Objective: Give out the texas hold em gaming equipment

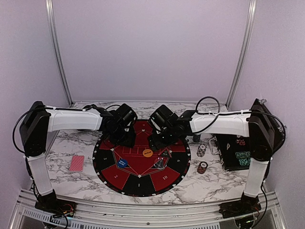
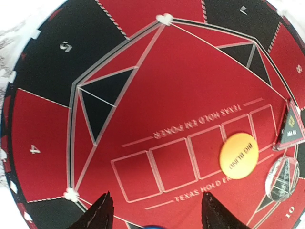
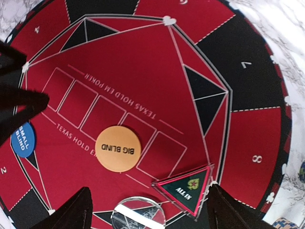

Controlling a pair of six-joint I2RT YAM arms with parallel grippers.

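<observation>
On the round red-and-black poker mat lies the orange big blind disc, near the row of card boxes. The blue small blind disc lies flat on the mat's left side, clear of any finger. To the right are a triangular all-in marker and a clear round disc. My left gripper hovers over the left half of the mat, open and empty. Just right of the big blind in the top view, my right gripper is open above the mat, nothing between its fingers.
Red-backed cards lie left of the mat. Chip stacks stand to its right, beside an open black case holding chips. Both grippers are close together over the mat; the marble front strip is clear.
</observation>
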